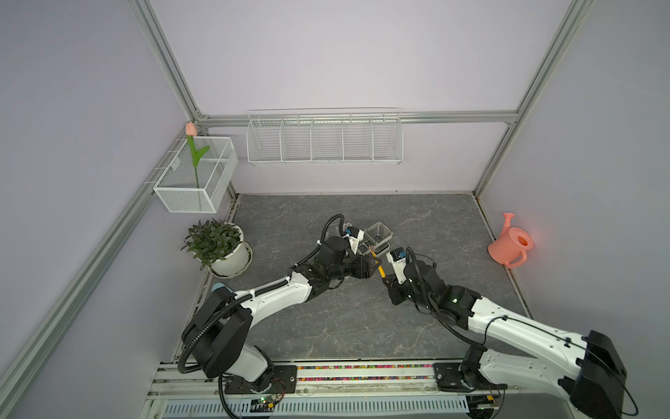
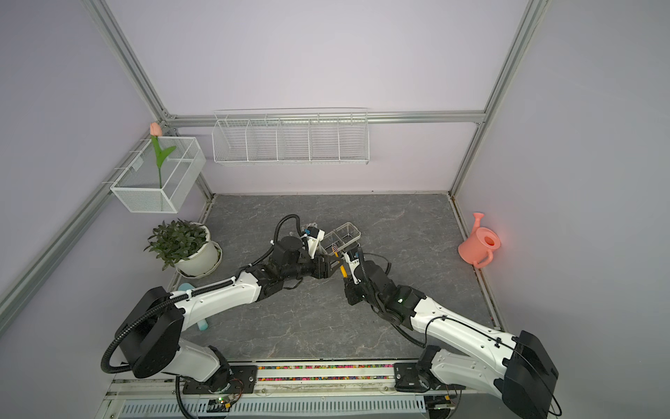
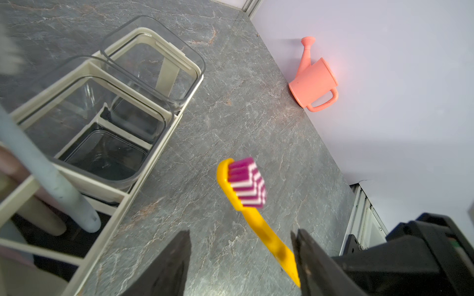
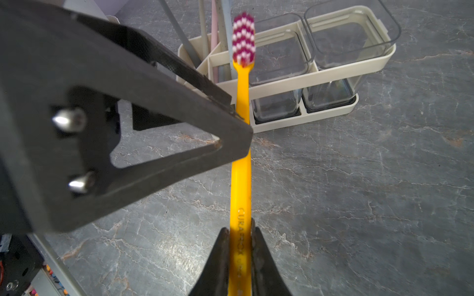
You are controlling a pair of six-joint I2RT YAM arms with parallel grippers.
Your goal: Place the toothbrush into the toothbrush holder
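Note:
The yellow toothbrush (image 4: 241,192) with purple-and-white bristles stands bristle end up, its handle pinched between the fingers of my right gripper. My left gripper is open, its fingers apart; in the left wrist view the brush rises close by its right finger (image 3: 313,261). From the right wrist view, one left finger (image 4: 237,138) crosses in front of the upper handle. Behind them stands the cream toothbrush holder (image 4: 325,78), with clear cups and other brushes in its left slots. The lower end of the handle is out of view.
A potted plant (image 1: 213,244) stands at the left, and a coral watering can (image 1: 511,245) at the right wall. A wire rack (image 1: 324,139) hangs on the back wall. The right side of the grey floor is clear.

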